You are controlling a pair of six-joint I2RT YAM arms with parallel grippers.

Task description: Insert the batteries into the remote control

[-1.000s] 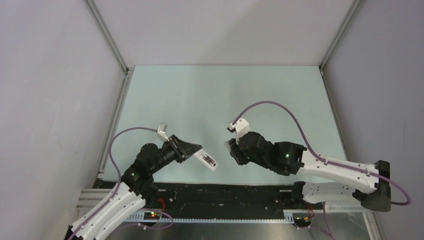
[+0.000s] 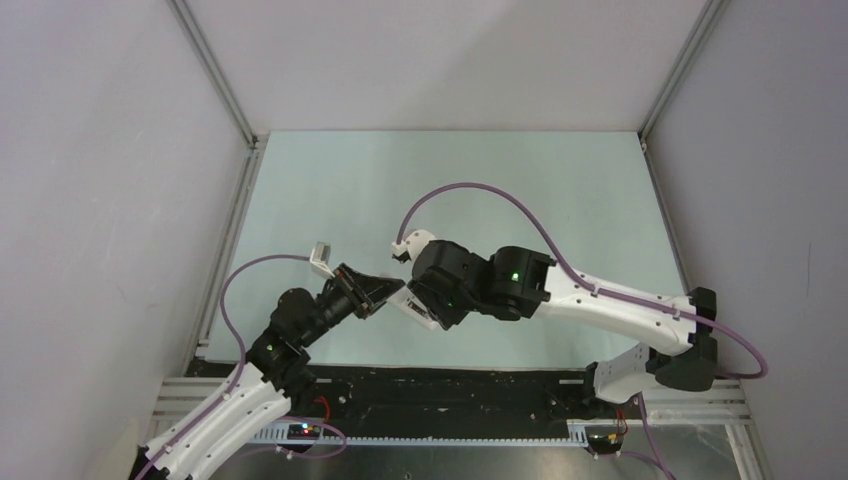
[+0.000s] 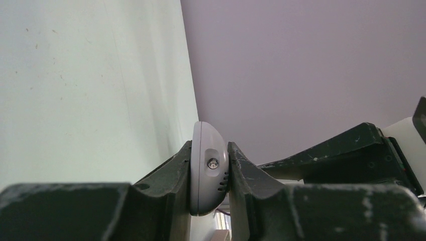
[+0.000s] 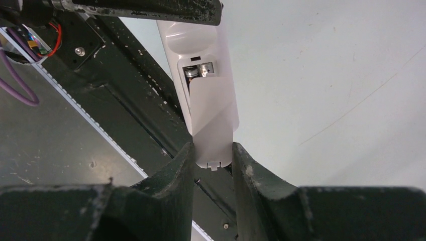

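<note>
The white remote control (image 2: 421,314) is held by one end in my left gripper, which is shut on it. In the right wrist view, the remote's back (image 4: 198,42) faces up, with a spring (image 4: 191,72) and a metal contact (image 4: 206,69) visible at one end of the battery bay. Between the fingers of my right gripper is a flat white battery cover (image 4: 213,138), gripped by its sides. The cover overlaps most of the bay, leaving its spring end uncovered. Whether it touches the remote, and what lies beneath, cannot be seen.
A black left finger (image 4: 150,11) crosses the top of the right wrist view, close to the remote. The pale table (image 2: 420,170) is bare behind the arms. A dark rail (image 2: 450,400) runs along its front edge.
My right gripper has moved left with the cover, from a gap beside the remote to over it. The left arm and the remote have stayed almost in place.
</note>
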